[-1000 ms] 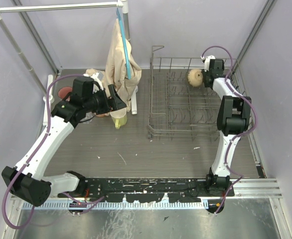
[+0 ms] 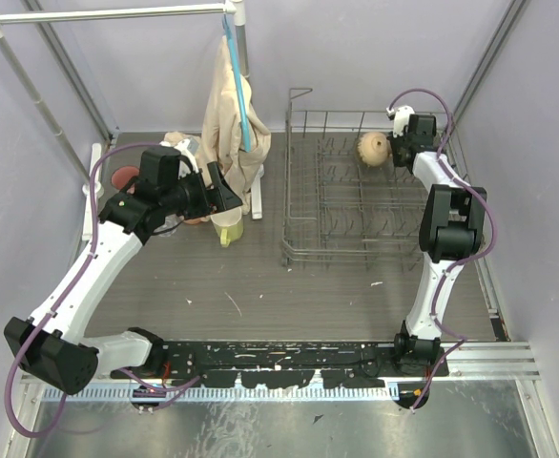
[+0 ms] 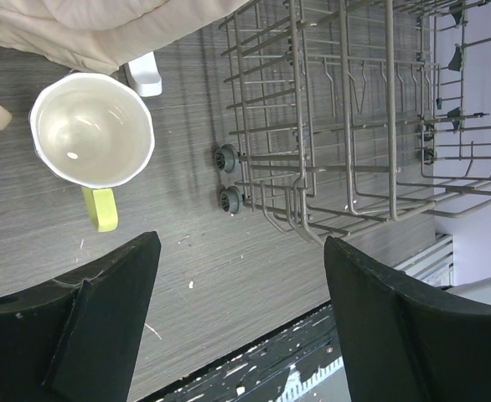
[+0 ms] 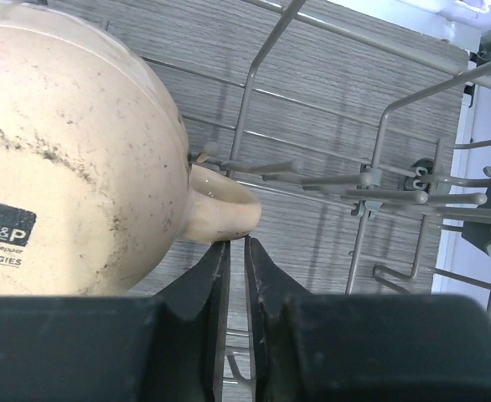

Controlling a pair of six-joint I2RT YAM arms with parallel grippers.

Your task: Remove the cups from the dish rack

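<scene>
A cream cup (image 2: 373, 149) printed "S&P" rests on the back part of the dish rack (image 2: 289, 219); in the right wrist view its body (image 4: 69, 159) fills the left side, handle pointing right. My right gripper (image 2: 397, 145) is at that handle, its fingertips (image 4: 237, 247) close together just below it; whether the handle is held cannot be told. My left gripper (image 2: 219, 189) stands open and empty above a cup with a yellow handle (image 3: 100, 205) on the floor left of the rack.
A beige cloth (image 2: 232, 134) hangs from a white rail at the back, left of the rack. Other cups lie partly hidden at the left. Bare floor (image 2: 241, 301) is clear at the front middle.
The right arm has shifted very slightly outward to the right, while its gripper stays beside the cream cup. The left arm and the cups look unchanged.
</scene>
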